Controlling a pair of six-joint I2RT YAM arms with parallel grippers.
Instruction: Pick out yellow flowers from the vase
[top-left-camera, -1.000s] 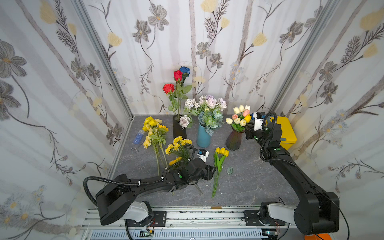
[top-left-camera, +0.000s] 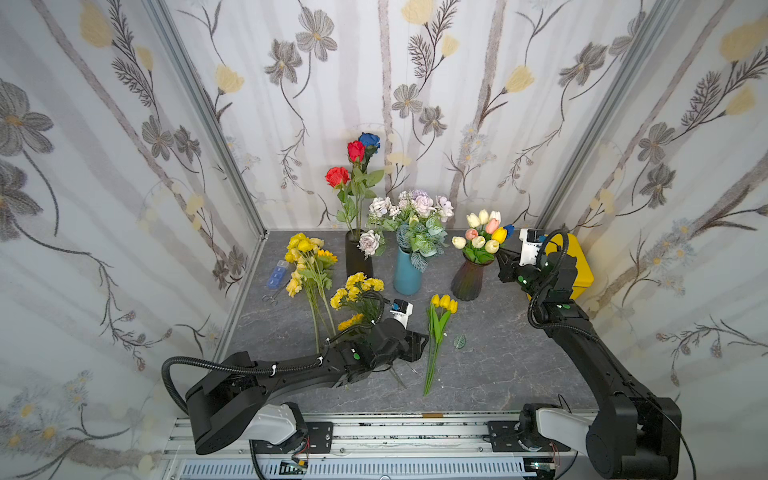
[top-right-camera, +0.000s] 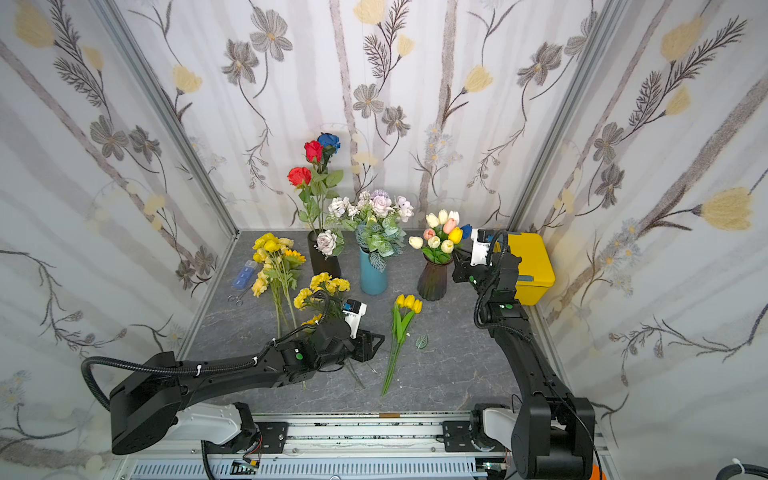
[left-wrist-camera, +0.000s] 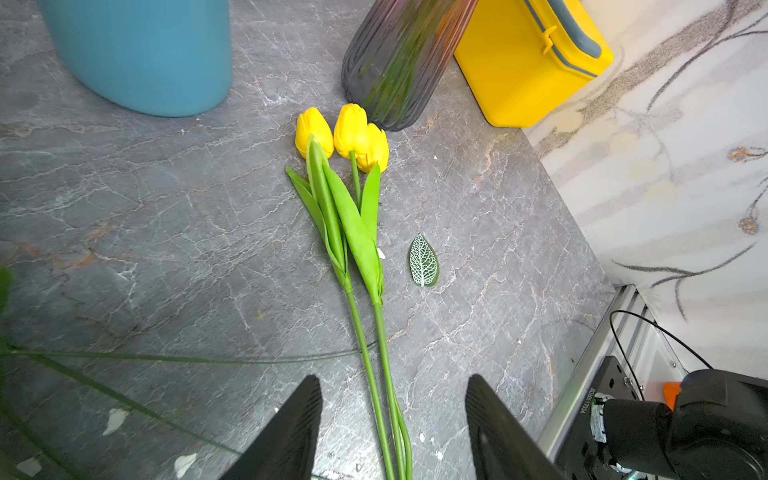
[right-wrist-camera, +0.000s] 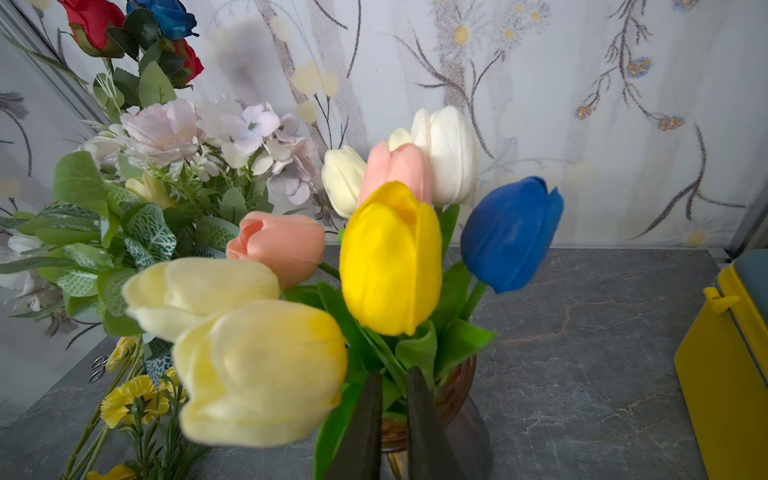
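In the right wrist view a yellow tulip (right-wrist-camera: 390, 260) stands among white, pink and blue tulips in the ribbed dark vase (top-left-camera: 467, 281). My right gripper is at the vase's right side, its fingers close together with a narrow gap. The tulip's head is just above the fingertips; I cannot tell whether its stem is between them. Yellow tulips (left-wrist-camera: 352, 136) lie on the table. Left of their stems, my left gripper (top-left-camera: 422, 345) hangs open, nothing between its fingers. More yellow flowers (top-left-camera: 308, 256) lie at the left.
A blue vase (top-left-camera: 408, 272) of pale flowers and a dark vase (top-left-camera: 357, 257) with red and blue roses stand at the back. At the far right is a yellow box (top-right-camera: 532, 264). A loose leaf (left-wrist-camera: 423, 261) lies right of the tulips; the table's right front is clear.
My right gripper has shifted right and slightly toward the front, away from the vase. The left arm has moved slightly left. The flowers on the table look unmoved.
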